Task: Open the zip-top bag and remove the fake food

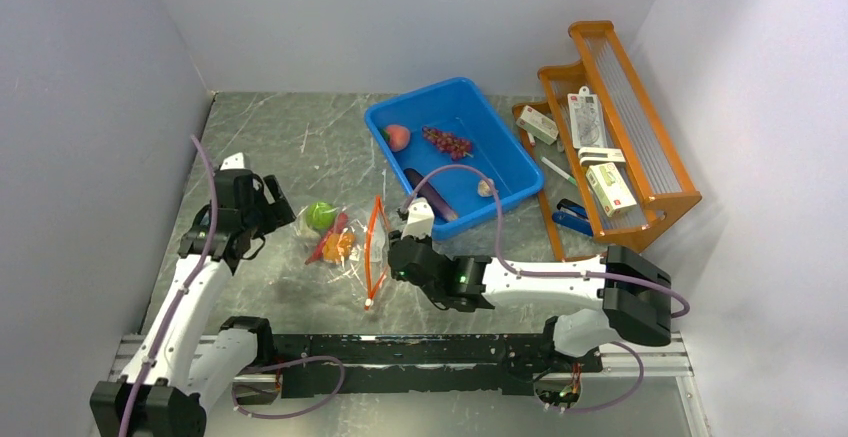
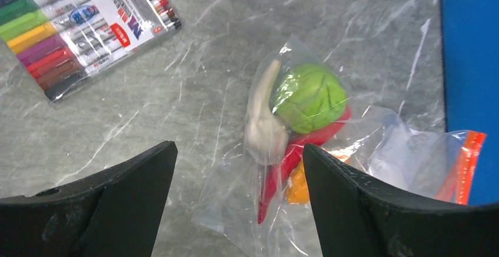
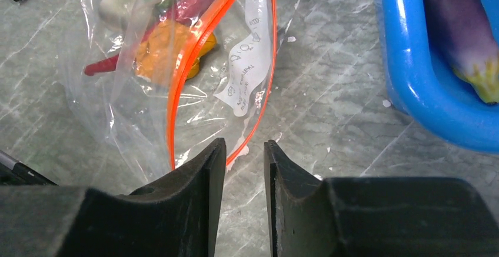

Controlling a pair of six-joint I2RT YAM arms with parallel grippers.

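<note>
The clear zip top bag (image 1: 350,267) lies on the worktop with a green cabbage (image 2: 310,98), red pepper (image 3: 100,64), orange food (image 3: 157,51) and pale item (image 2: 265,133) inside. My left gripper hangs open over the bag's left side. My right gripper is above the orange zip strip (image 3: 174,110) at the bag's right end, fingers close together; whether anything sits between them is unclear, and the strip's edge runs just beyond the tips.
The blue bin (image 1: 452,92) behind holds a peach, grapes, an eggplant and a pale item. A wooden rack (image 1: 660,197) with boxes and tools stands right. A pack of markers (image 2: 88,27) lies left of the bag.
</note>
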